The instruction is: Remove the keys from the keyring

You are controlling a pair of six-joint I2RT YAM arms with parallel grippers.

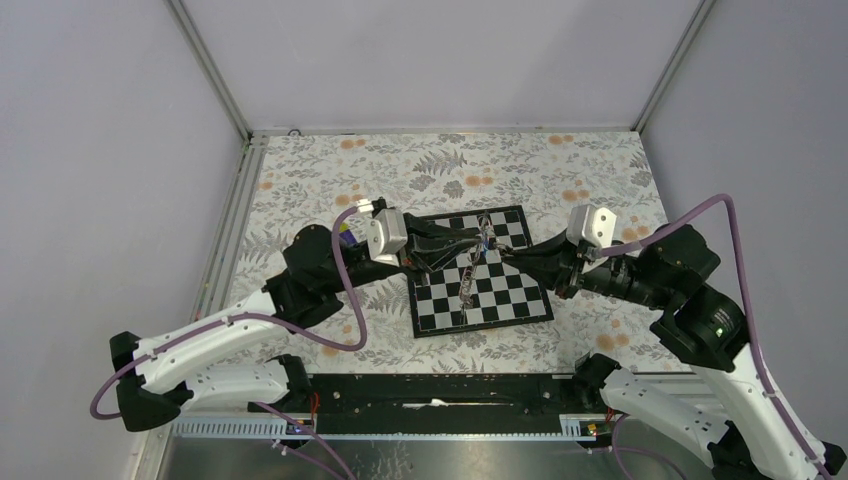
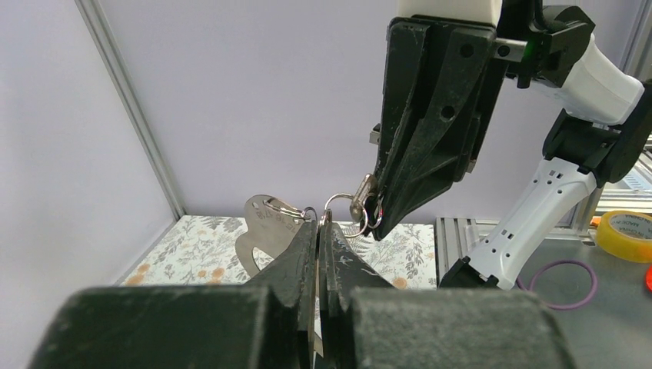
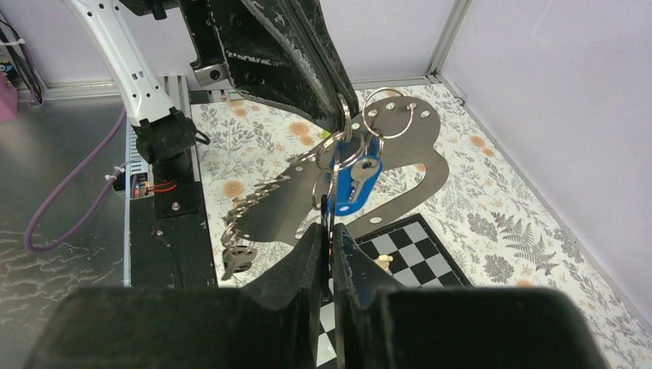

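Over the chessboard my two grippers face each other tip to tip. My left gripper is shut on a thin wire ring of the keyring. Linked rings hang from its tips, with a blue tag, a silver key lying against the tag, and a grey dinosaur-shaped metal plate. Across from it, my right gripper is part open round a thin metal key, seen edge-on. This key's head still has a ring through it; its blade is hidden by the fingers.
Below lies a black-framed chessboard on a flowered mat. A small pale piece is on the board. Yellow tape sits at the far right of the left wrist view. The mat's back is mostly clear.
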